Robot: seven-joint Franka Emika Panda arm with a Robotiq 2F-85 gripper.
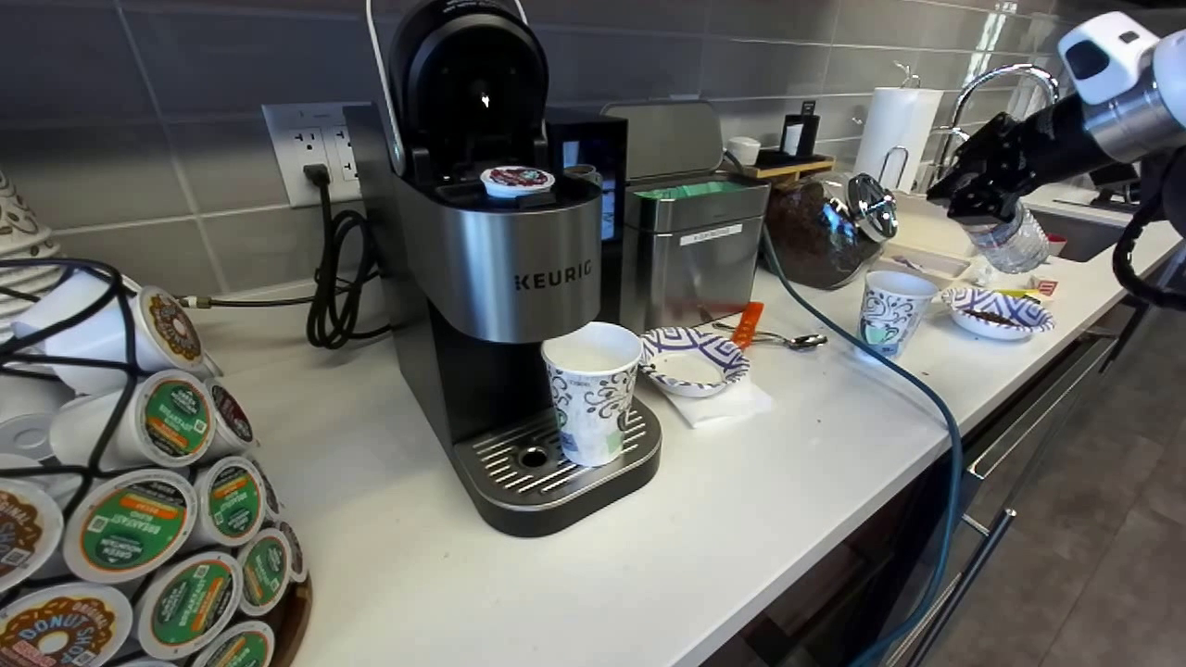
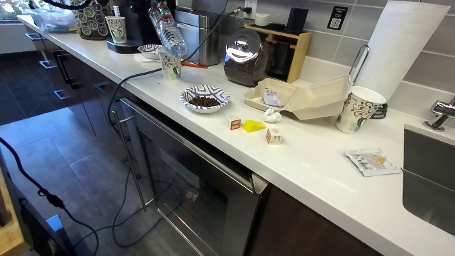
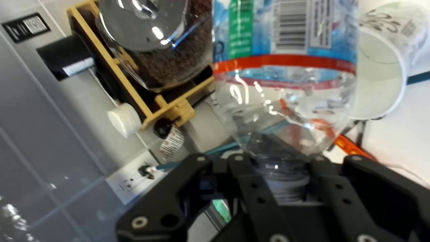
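Note:
My gripper is shut on the neck end of a clear plastic bottle (image 3: 284,101) with a blue label and red band. In exterior view 1 the bottle (image 1: 1012,241) hangs tilted below the dark gripper (image 1: 984,200), its base end lowest. Exterior view 2 shows the bottle (image 2: 168,32) slanting above a patterned paper cup (image 2: 170,64), overlapping its rim in the picture; whether they touch I cannot tell. That same cup (image 3: 403,44) appears at the right of the wrist view. Any liquid in the bottle is hard to make out.
A Keurig machine (image 1: 511,267) holds a paper cup (image 1: 592,406) on its tray and a pod (image 1: 517,182) on top. A bowl of dark bits (image 2: 204,99), a glass jar (image 2: 243,55) and an open takeout box (image 2: 307,96) stand nearby. A blue cable (image 1: 945,422) crosses the counter.

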